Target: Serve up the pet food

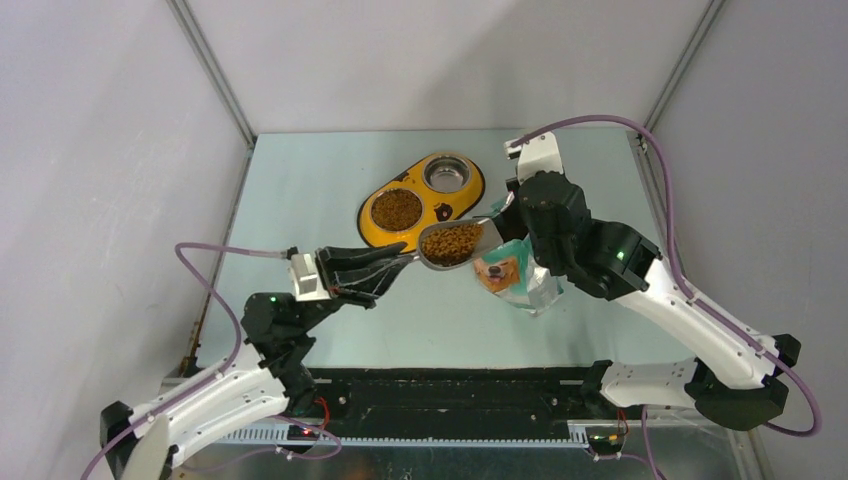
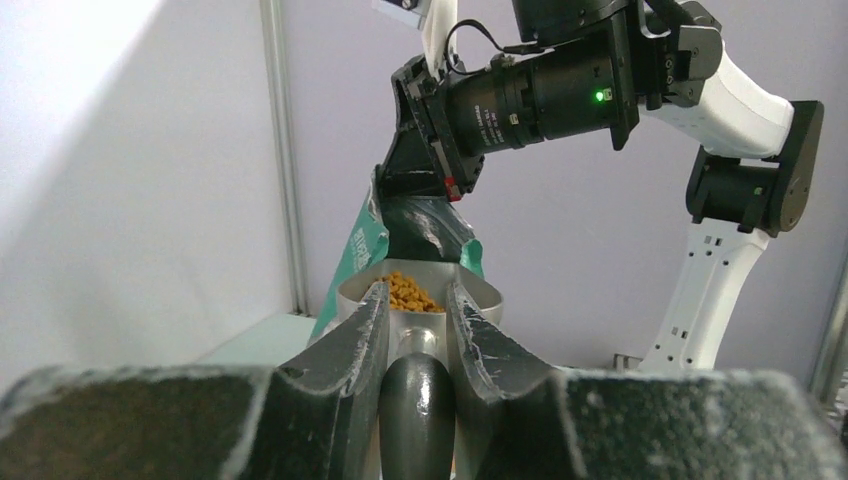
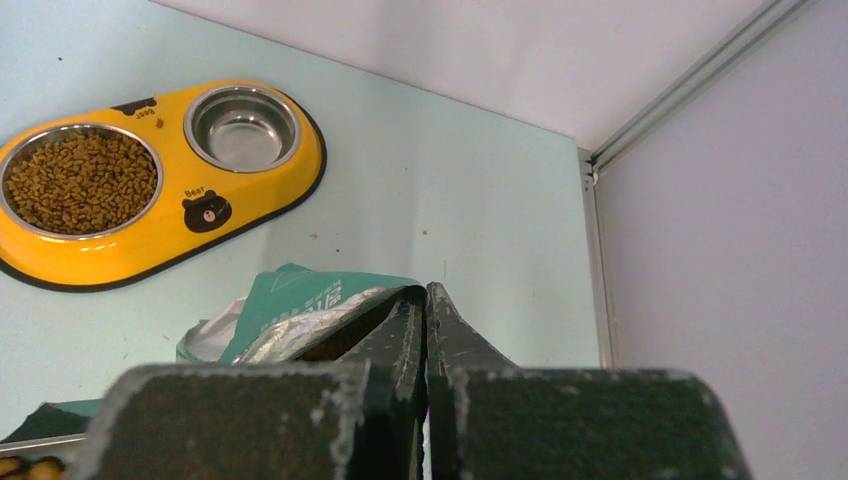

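Observation:
A metal scoop (image 1: 452, 244) heaped with brown kibble is held by my left gripper (image 1: 395, 258), shut on its handle. Just right of it, my right gripper is shut on the top edge of the green food bag (image 3: 300, 298), holding it up; its dog face (image 1: 505, 280) shows below. The yellow double bowl (image 1: 440, 210) stands behind the scoop, with kibble (image 3: 82, 180) filling its left bowl and the right steel bowl (image 3: 243, 129) showing no food.
White walls enclose the pale table (image 1: 290, 180) at the back and sides. The table's left part and front middle are clear, as is the area right of the double bowl.

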